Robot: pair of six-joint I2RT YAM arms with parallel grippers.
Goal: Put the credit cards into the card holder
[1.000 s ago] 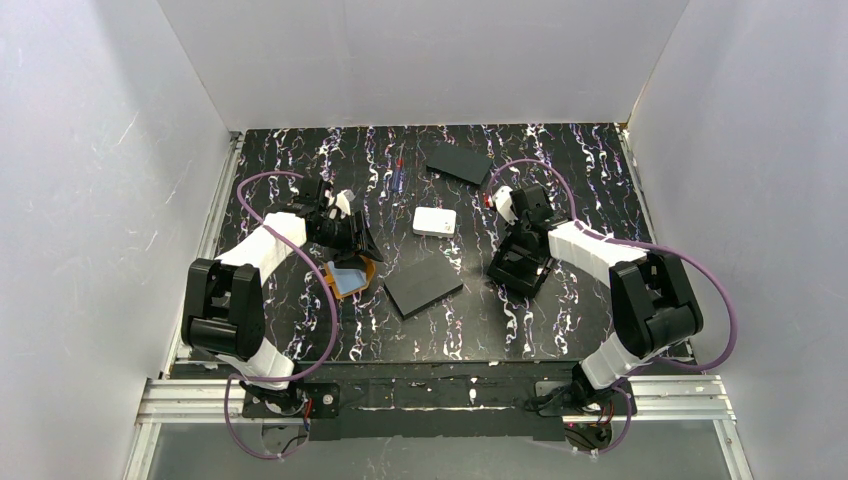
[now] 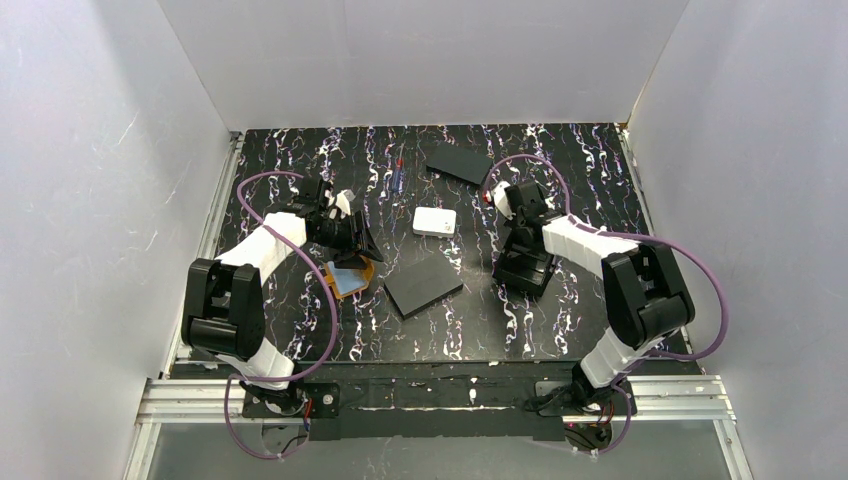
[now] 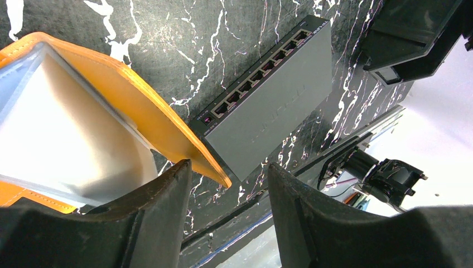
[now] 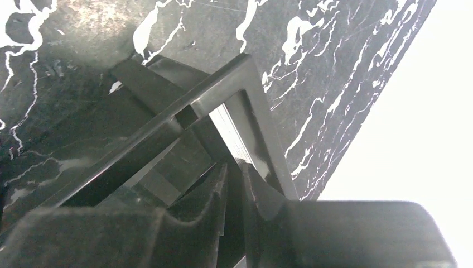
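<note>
In the top view my left gripper (image 2: 362, 262) is over an orange-edged holder (image 2: 350, 279) at the table's left. Close up, the holder (image 3: 167, 111) has a pale, translucent insert (image 3: 67, 134); my left gripper stands open above its rim, fingers well apart. On the right side, a black open box (image 2: 523, 270) lies partly under my right gripper. Its fingertips are inside the box frame, a narrow dark gap between them and nothing clear in it. Just beyond them shows a white, finely lined strip (image 4: 230, 134), perhaps card edges. No card face is clearly visible.
Between the arms lies a grey network switch (image 2: 423, 285), with a small white box (image 2: 434, 222) behind it. Farther back are a dark flat slab (image 2: 459, 163) and a blue screwdriver (image 2: 397, 178). Bare table separates these from the black box.
The black box has shifted slightly to the right and turned a little, while the right arm's elbow has moved a bit left. The left arm and orange holder look unchanged.
</note>
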